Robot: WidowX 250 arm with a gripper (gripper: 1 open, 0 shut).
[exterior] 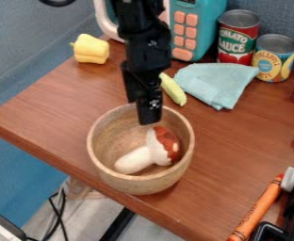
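Observation:
My black gripper hangs over the back part of the wooden bowl, pointing down. A white toy with a red-brown cap lies inside the bowl, below and apart from the fingertips. Whether the fingers are open or shut is hard to make out.
Behind are a yellow pepper, a pale yellow-green object, a light blue cloth, cans and a teal toy appliance. An orange crayon and dark objects line the right edge. The table's left part is clear.

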